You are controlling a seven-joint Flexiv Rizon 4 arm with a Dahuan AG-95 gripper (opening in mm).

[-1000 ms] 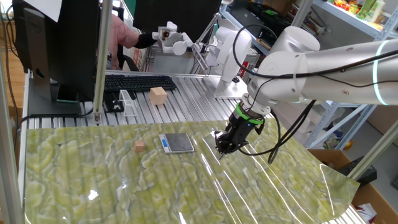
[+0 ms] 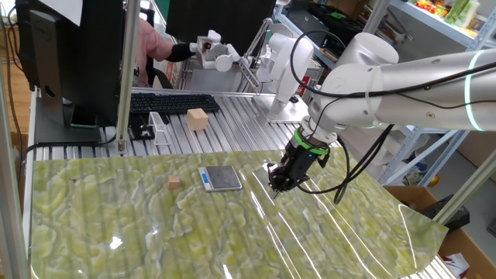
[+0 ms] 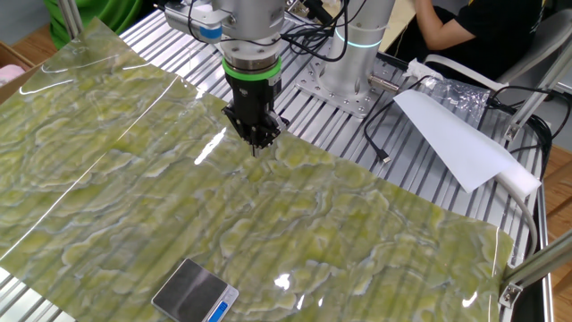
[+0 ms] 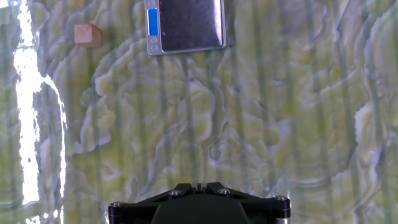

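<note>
My gripper shows at the bottom of the wrist view, its fingers brought together with nothing visible between them. In exterior view 1 the black gripper (image 2: 276,191) hangs above the green marbled mat, to the right of a small scale. That scale (image 2: 222,178) has a dark plate and a blue display, and its plate is bare. A small wooden block (image 2: 173,182) lies on the mat left of the scale. From the wrist camera, the block (image 4: 87,35) and the scale (image 4: 191,25) both appear near the top, well apart from the fingers.
Beyond the mat, a larger wooden block (image 2: 197,119) rests on the slatted table near a keyboard (image 2: 175,103) and a white stand (image 2: 159,129). A white sheet (image 3: 460,139) and loose cables lie near the arm's base. Much of the mat (image 3: 357,241) is clear.
</note>
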